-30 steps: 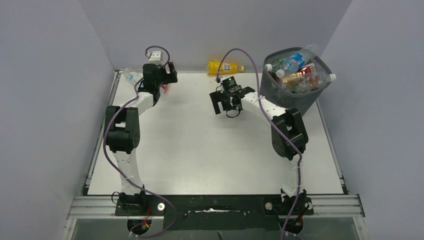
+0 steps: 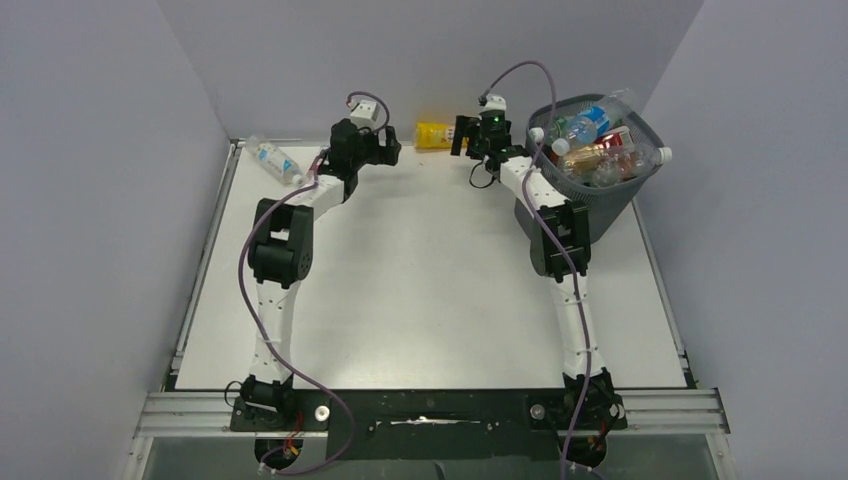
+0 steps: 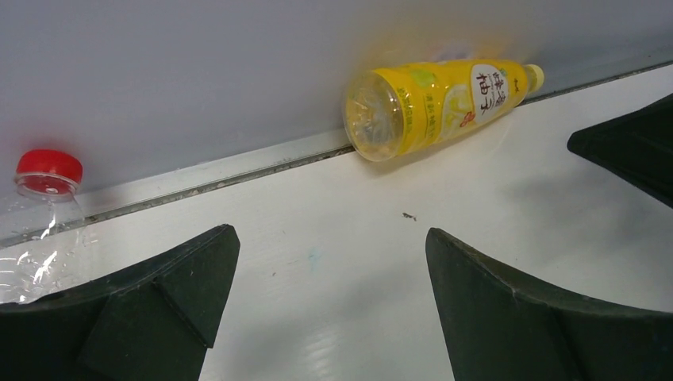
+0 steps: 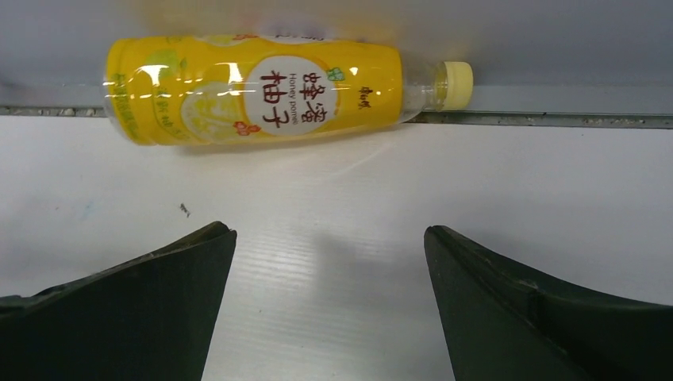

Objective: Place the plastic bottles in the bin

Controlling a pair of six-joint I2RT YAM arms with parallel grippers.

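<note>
A yellow-labelled bottle lies on its side along the back wall. My right gripper hangs just in front of it, open and empty. My left gripper is open and empty, left of the yellow bottle. A clear bottle with a red cap is at the edge of the left wrist view. A clear bottle with a blue-white label lies at the back left. The grey bin at the back right is heaped with bottles.
The middle and front of the white table are clear. Walls bound the back and sides. The right arm lies alongside the bin's left side.
My right gripper has moved toward the back wall, up to the yellow bottle. My left gripper has moved rightward along the back of the table.
</note>
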